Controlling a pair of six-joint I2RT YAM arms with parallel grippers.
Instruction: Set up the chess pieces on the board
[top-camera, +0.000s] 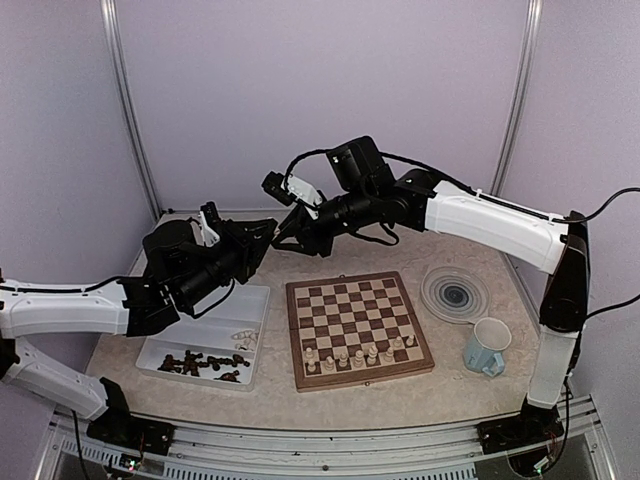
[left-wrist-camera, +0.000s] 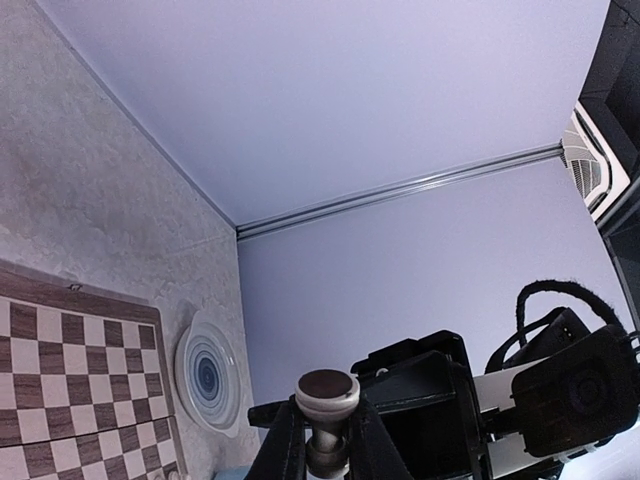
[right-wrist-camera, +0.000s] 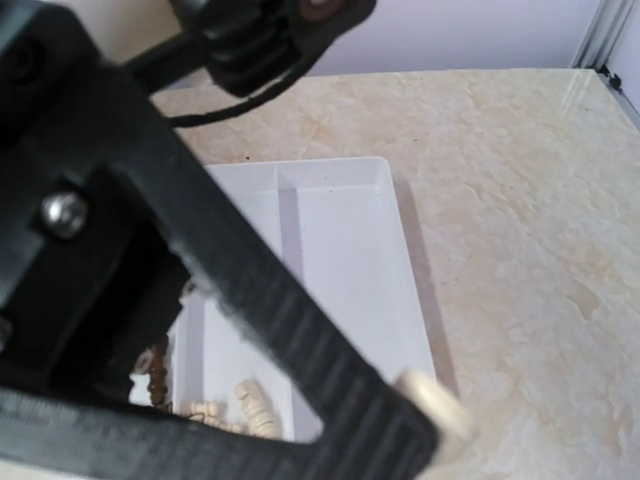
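Observation:
My two grippers meet above the back of the table. The left gripper (top-camera: 268, 232) is shut on a light chess piece (left-wrist-camera: 327, 403), upright in the left wrist view. My right gripper (top-camera: 285, 238) is at that piece; the left gripper's fingers fill much of the right wrist view, with the piece's pale end (right-wrist-camera: 440, 410) at the tip. The chessboard (top-camera: 343, 310) carries several white pieces along its near side. A white tray (top-camera: 200, 325) holds dark and white pieces.
A clear lidded dish (top-camera: 455, 294) and a blue mug (top-camera: 484, 350) stand right of the board. The table behind the board and right of the tray is bare.

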